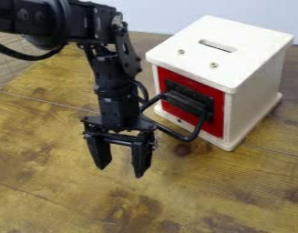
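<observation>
My black gripper (122, 157) hangs low over the wooden table at centre-left, pointing down, open, with nothing between its fingers. To its right stands a white wooden box (254, 100) with a flat top, a slot and a red front panel (217, 89). A black handle (185, 133) sticks out from that panel, partly behind my arm, which overlaps it from this view; whether they touch I cannot tell.
Bare wooden table (66, 191) fills the front and left. A white wall (138, 14) runs along the back, and a tiled or mesh surface shows at the top left.
</observation>
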